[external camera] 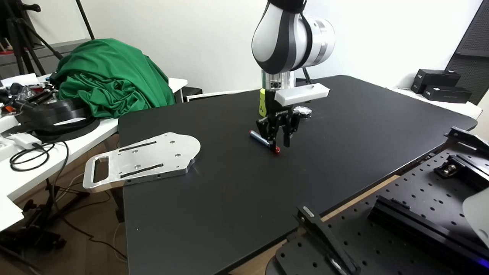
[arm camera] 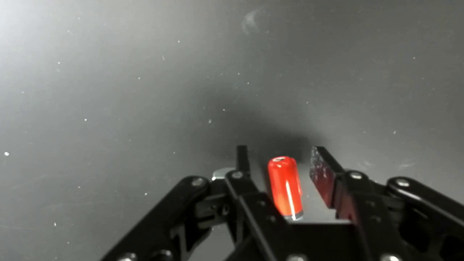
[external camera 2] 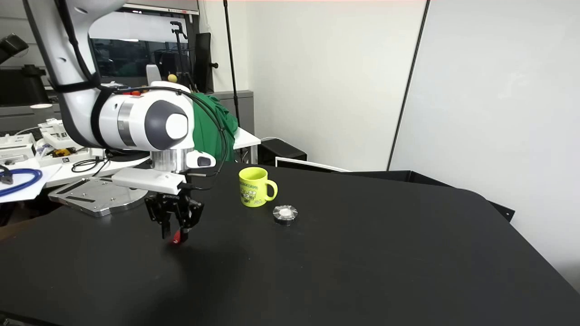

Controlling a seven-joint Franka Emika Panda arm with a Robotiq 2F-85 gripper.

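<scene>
A marker with a grey-blue barrel [external camera: 259,138] and a red cap [arm camera: 285,187] lies on the black table. My gripper [external camera: 279,141] is low over its capped end, fingers pointing down. From the wrist, the red cap shows in the gap between the two fingers, with dark space on its right side before the right finger [arm camera: 322,176]. The fingers stand part open, and no grip on the cap shows. Much of the barrel is hidden behind the gripper in the wrist view. Only a bit of red [external camera 2: 176,238] appears under the fingers in the second exterior view.
Behind the gripper stand a yellow-green mug [external camera 2: 253,187] and a small round silver-topped object [external camera 2: 285,214]. A metal plate with a handle slot [external camera: 151,158] overhangs the table's left edge. The table's right side and front are bare.
</scene>
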